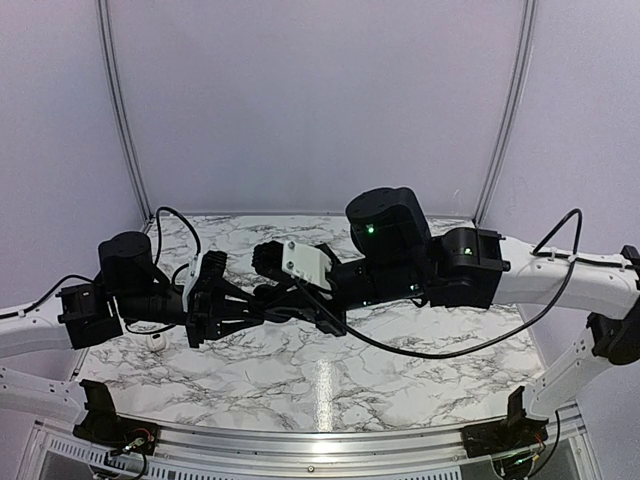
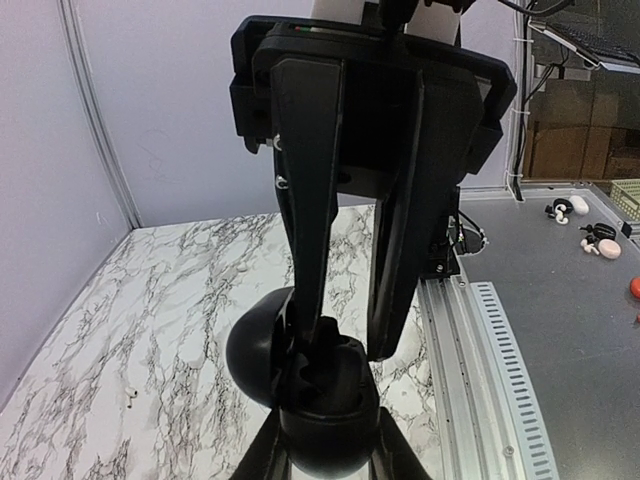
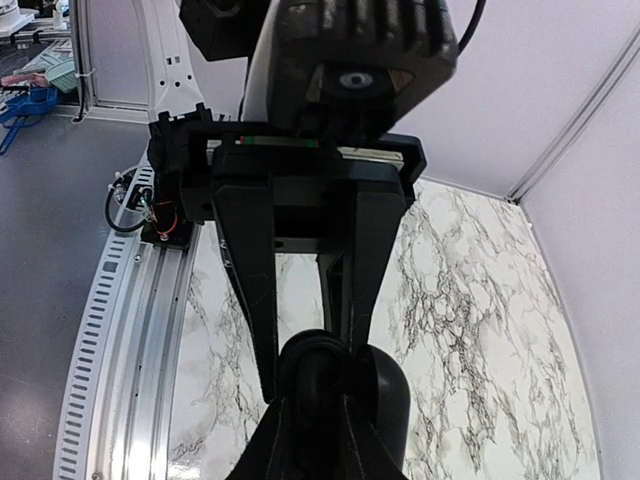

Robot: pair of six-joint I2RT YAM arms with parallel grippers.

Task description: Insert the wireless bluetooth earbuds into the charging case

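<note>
The black charging case (image 2: 325, 430) is held up between both arms above the marble table, its open lid (image 2: 255, 350) tilted aside. My left gripper (image 1: 258, 312) is shut on the case from below in the left wrist view. My right gripper is part open, its fingertips reaching into and around the top of the case, as the right wrist view (image 3: 315, 385) also shows. Whether an earbud is between or under those fingertips is hidden.
The marble table (image 1: 400, 370) is mostly clear beneath the arms. A small white object (image 1: 156, 342) sits at the left, in front of the left arm. Walls enclose the sides and back.
</note>
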